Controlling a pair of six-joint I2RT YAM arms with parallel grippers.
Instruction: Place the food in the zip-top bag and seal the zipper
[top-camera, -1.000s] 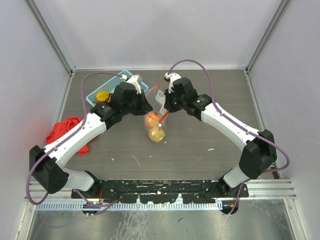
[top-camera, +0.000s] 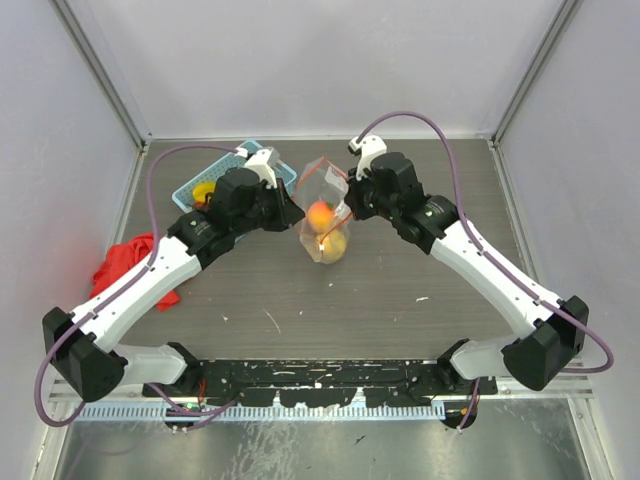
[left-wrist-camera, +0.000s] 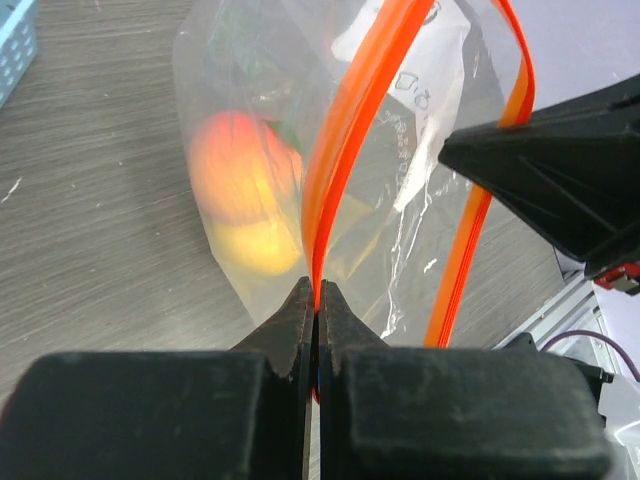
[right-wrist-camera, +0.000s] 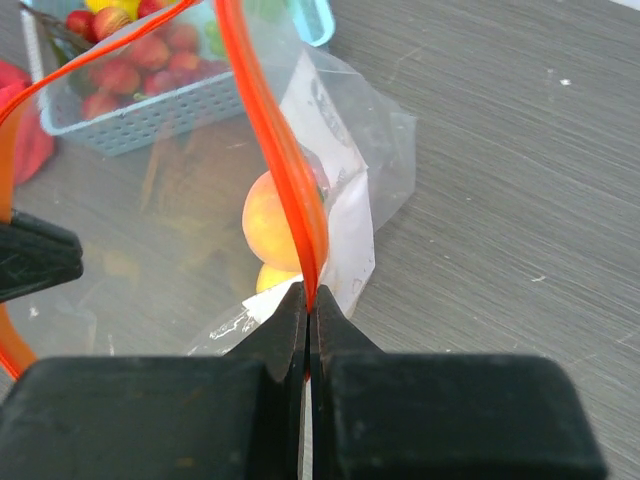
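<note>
A clear zip top bag (top-camera: 312, 188) with orange zipper strips hangs between my two grippers, its mouth spread apart. Inside lie an orange-red fruit (top-camera: 320, 214) and a yellow fruit (top-camera: 332, 245), low in the bag. My left gripper is shut on one side of the mouth, the orange zipper edge (left-wrist-camera: 345, 140) running down between its fingertips. On the opposite side, my right gripper is shut on the zipper edge (right-wrist-camera: 270, 120). White printed film on the bag partly hides the fruits in the right wrist view.
Behind the left arm stands a light-blue basket (top-camera: 181, 196) of produce, including something yellow (top-camera: 203, 191). A red cloth (top-camera: 122, 262) lies at the left of the table, partly under that arm. The table's right and front middle are clear.
Over the last second the gap between the grippers widened, opening the bag's mouth.
</note>
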